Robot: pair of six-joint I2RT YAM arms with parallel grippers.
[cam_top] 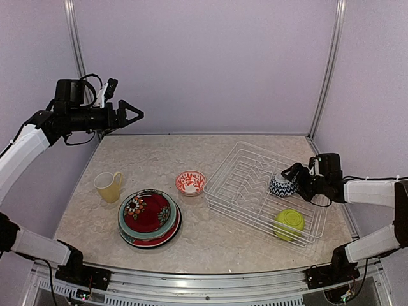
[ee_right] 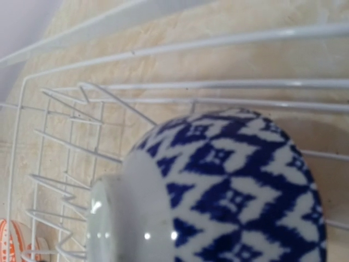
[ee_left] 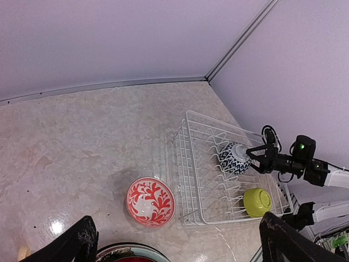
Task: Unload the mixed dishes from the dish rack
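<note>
The white wire dish rack (cam_top: 239, 145) stands on the right of the table. A blue-and-white patterned bowl (ee_right: 240, 180) leans tilted in it, pale foot exposed. My right gripper (cam_top: 296, 182) is open at that bowl, close against its foot side; its fingertips do not show in the right wrist view, and I cannot tell whether they touch. Nearer the front of the rack lies an upside-down green bowl (cam_top: 290, 222). My left gripper (cam_top: 135, 115) hangs open and empty, high above the table's left side.
Outside the rack are a red-and-white bowl (cam_top: 190, 182), a stack of plates (cam_top: 148, 215) and a yellow mug (cam_top: 108, 186). Bare table lies behind the plates and in front of the rack. Walls close off the back and sides.
</note>
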